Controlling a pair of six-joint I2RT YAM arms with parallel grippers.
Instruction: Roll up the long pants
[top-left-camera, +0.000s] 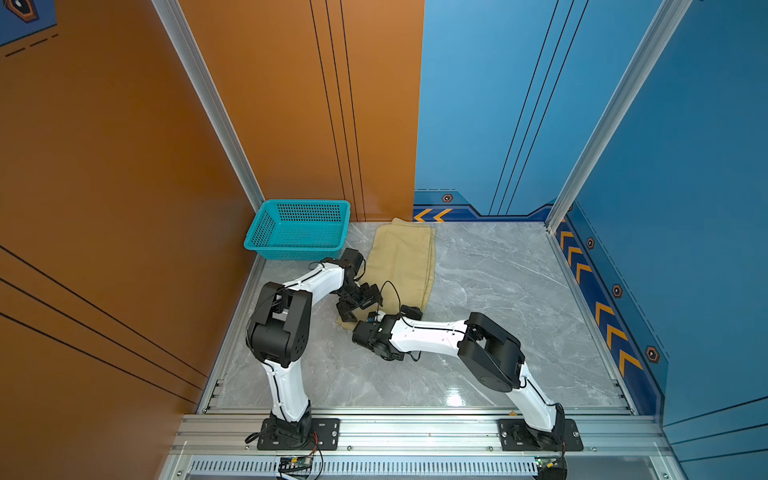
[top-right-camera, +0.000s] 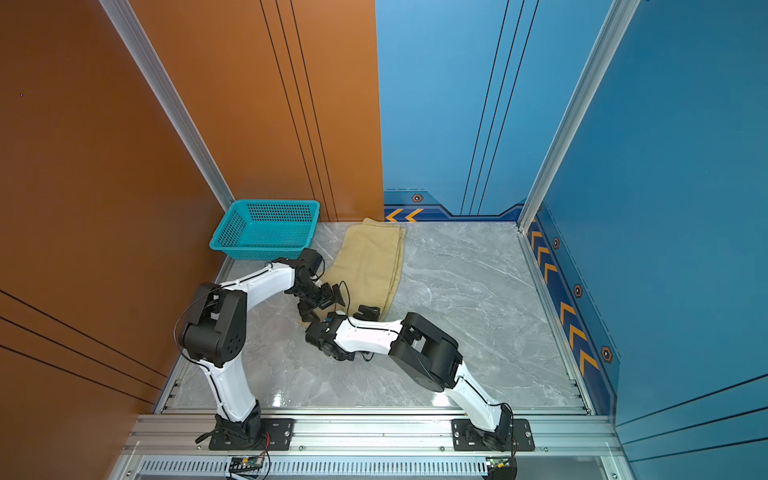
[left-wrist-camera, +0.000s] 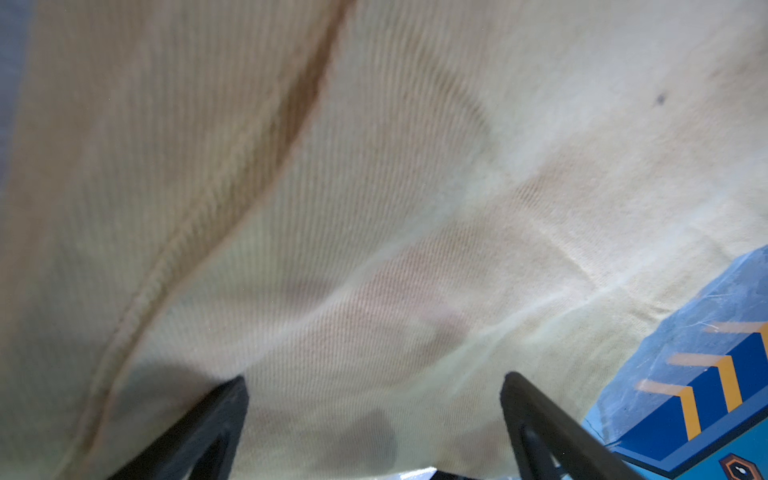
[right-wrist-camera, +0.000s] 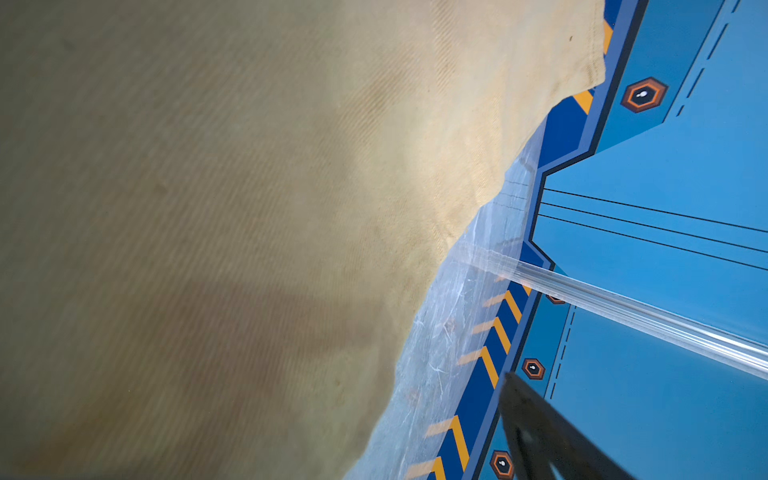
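Observation:
Khaki pants (top-left-camera: 398, 260) lie folded flat on the grey floor, left of centre. My left gripper (top-left-camera: 360, 301) is low over their near left part; in the left wrist view its fingers stand apart just above creased fabric, with a seam to the left. My right gripper (top-right-camera: 352, 313) is at the near edge of the pants, partly hidden by its own arm. In the right wrist view one finger (right-wrist-camera: 536, 424) shows beside the cloth edge, which runs up to the far corner.
A teal plastic basket (top-left-camera: 296, 251) stands at the back left. The grey floor (top-left-camera: 512, 280) to the right is clear. Walls enclose the back and sides.

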